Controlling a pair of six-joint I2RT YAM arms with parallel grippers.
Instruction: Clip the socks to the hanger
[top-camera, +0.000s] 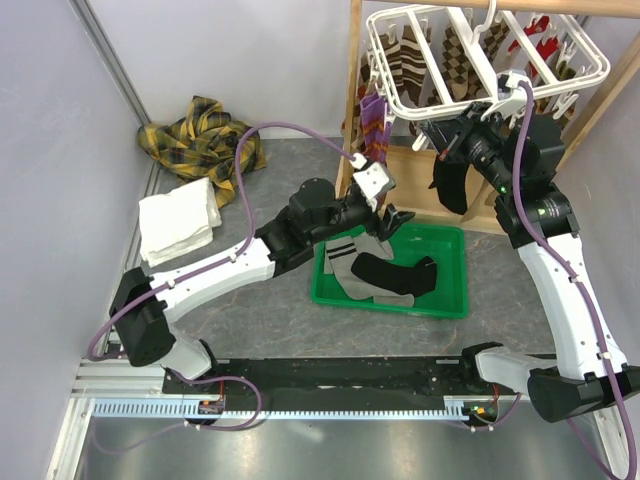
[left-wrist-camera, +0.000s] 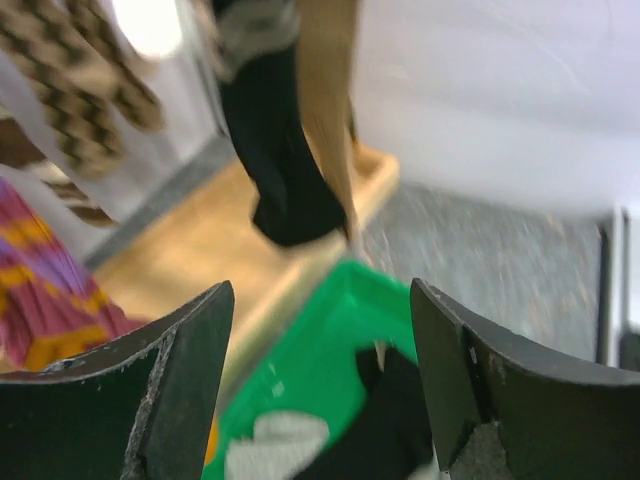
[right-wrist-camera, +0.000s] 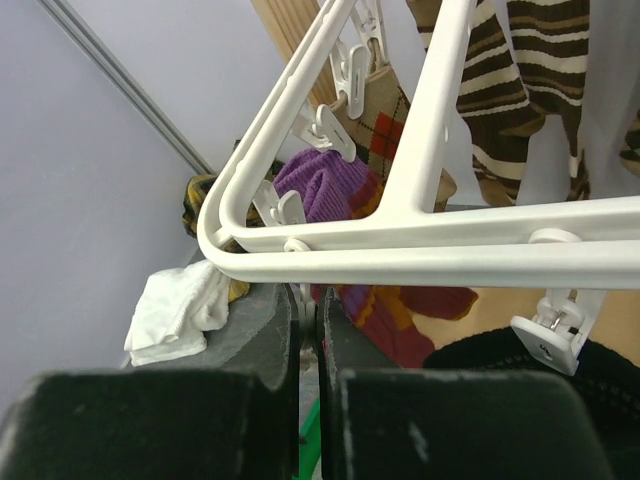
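A white clip hanger hangs at top right with several socks clipped on, among them a purple sock with yellow and red, and striped socks. My right gripper is shut on a white clip just below the hanger's near-left corner. My left gripper stands open above the green bin, with nothing between its fingers. Grey socks and a black sock lie in that bin.
A wooden rack frames the hanger, with a black sock hanging below. A yellow plaid cloth and folded white cloths lie at the left. The grey floor between them and the bin is partly under my left arm.
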